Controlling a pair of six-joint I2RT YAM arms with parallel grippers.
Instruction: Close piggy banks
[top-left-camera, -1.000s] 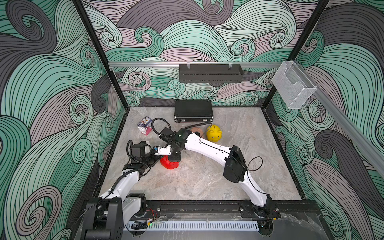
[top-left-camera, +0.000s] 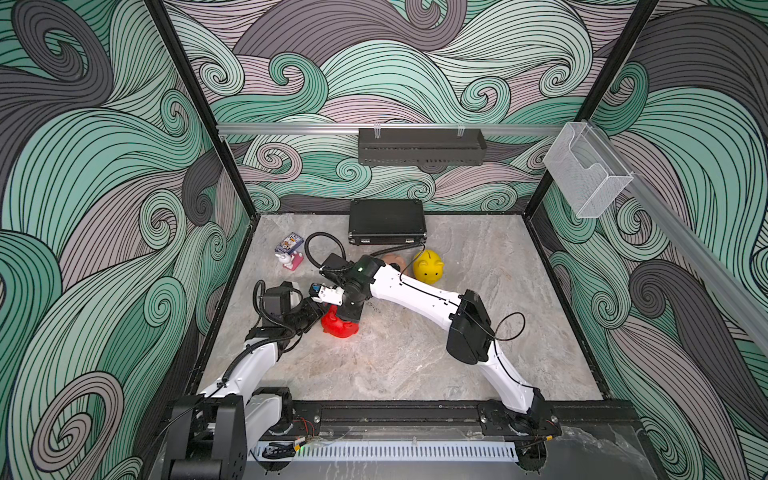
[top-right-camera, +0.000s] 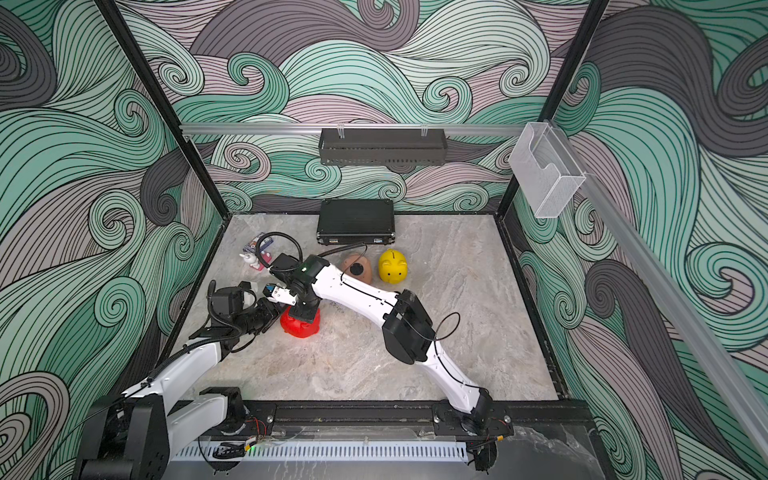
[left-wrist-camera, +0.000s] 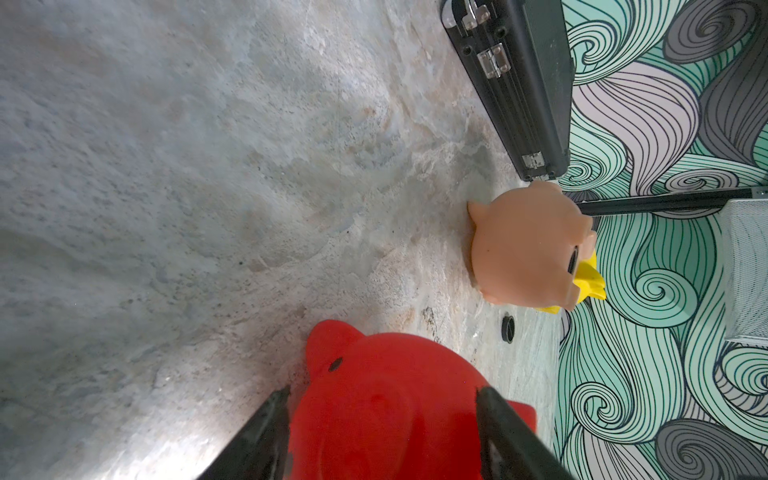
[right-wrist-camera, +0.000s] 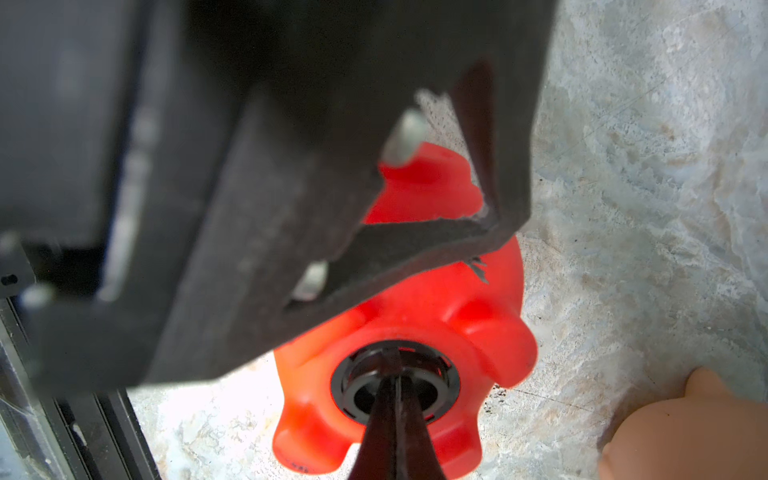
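The red piggy bank (top-left-camera: 340, 324) lies on its back at the left middle. My left gripper stands part open with its fingers either side of its red body. In the right wrist view my right gripper is shut, its tips at the black ringed opening (right-wrist-camera: 344, 382) in the pig's belly. A tan piggy bank (top-right-camera: 357, 269), with a dark spot facing up, and a yellow one (top-right-camera: 392, 268) are behind. A small black ring-like piece (left-wrist-camera: 508, 328) lies near the tan one in the left wrist view.
A black case (top-left-camera: 386, 216) lies at the back. A small card box (top-left-camera: 289, 241) and a white-and-pink figure (top-left-camera: 288, 261) are at the back left. The right side of the table is clear.
My right gripper has shifted very slightly right since a second ago, and the red piggy bank slightly with it. Little else has changed.
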